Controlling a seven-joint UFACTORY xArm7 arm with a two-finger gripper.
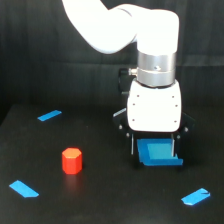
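Observation:
My gripper [152,154] points straight down at the right of the table, its two thin fingers spread wide apart. A blue block-like object [158,150] sits below and between the fingers, its top partly hidden by the white hand. The right finger crosses in front of its blue surface, while the left one stands just off its left side. Contact between the fingers and the blue object cannot be made out. To the left, well apart from the gripper, a red hexagonal block [72,161] stands on the dark table.
Flat blue strips lie on the table: one strip at the back left [49,115], one at the front left [23,189] and one at the front right [196,197]. Between the red block and the gripper the black surface is bare. A dark curtain hangs behind.

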